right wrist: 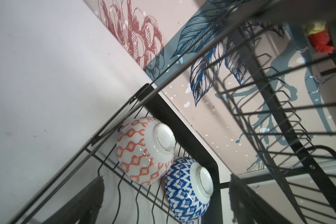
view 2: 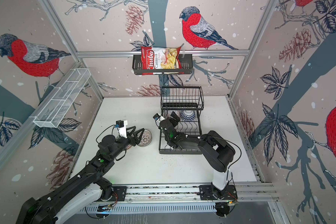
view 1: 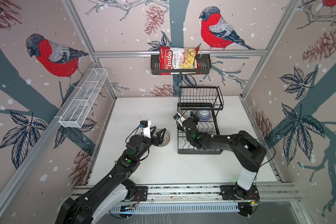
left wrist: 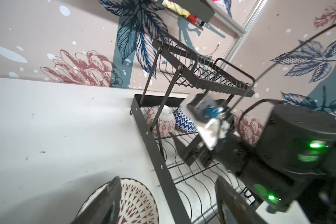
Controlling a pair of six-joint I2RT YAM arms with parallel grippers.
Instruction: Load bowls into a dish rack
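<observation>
Two bowls lie tipped on their sides at the back of the black dish rack's point(view 1: 199, 151) lower level: an orange-patterned bowl point(right wrist: 143, 151) at the left and a blue-patterned bowl point(right wrist: 186, 190) against it. My right gripper is open in front of them, with clear space between its fingers and the bowls. On the table left of the rack stands a brown-patterned bowl point(left wrist: 138, 201). Over that bowl's left side, my left gripper is open, nothing clasped between its fingers. Part of another reddish rim point(view 2: 128, 147) shows below the left gripper, mostly hidden.
The rack's upper basket point(view 1: 200, 97) overhangs the rear of the lower level and is empty. A shelf point(view 1: 155, 70) with a chips bag point(view 1: 179, 59) is on the back wall; a white wire basket point(view 1: 82, 99) hangs at left. The table's back left is clear.
</observation>
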